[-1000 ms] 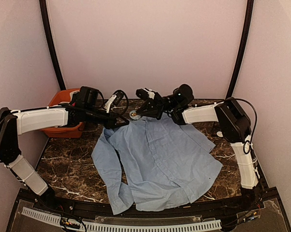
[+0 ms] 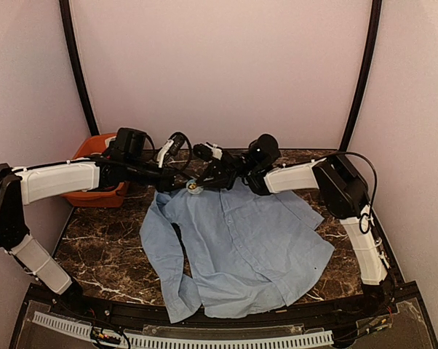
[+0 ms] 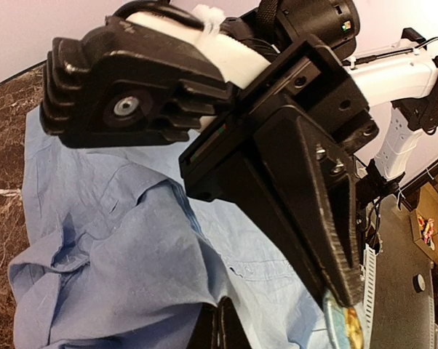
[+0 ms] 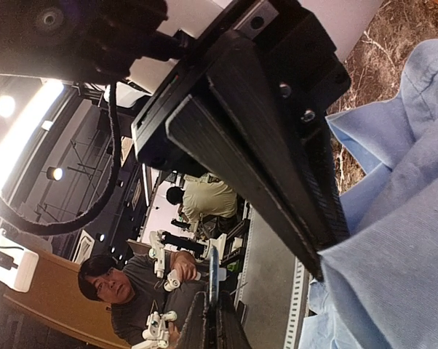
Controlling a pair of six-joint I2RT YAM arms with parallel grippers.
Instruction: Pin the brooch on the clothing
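Observation:
The light blue shirt [image 2: 255, 254] lies spread on the marble table. My left gripper [image 2: 177, 185] is shut on a raised fold of the shirt near the collar, seen between its fingertips at the bottom of the left wrist view [image 3: 219, 305]. Just right of it, my right gripper [image 2: 200, 185] is shut on the round brooch [image 2: 193, 186], which has a pale blue rim and yellow centre. The brooch [image 3: 348, 326] shows beside that fold in the left wrist view; in the right wrist view it is edge-on between the fingertips, close to the cloth.
An orange bin [image 2: 92, 196] stands at the back left, behind the left arm. Bare marble [image 2: 102, 254] lies left and right of the shirt. Walls enclose the back and sides. In the right wrist view, people stand beyond the front edge.
My right gripper has moved left and slightly toward the front with the brooch, close against my left gripper. The left gripper has shifted very little.

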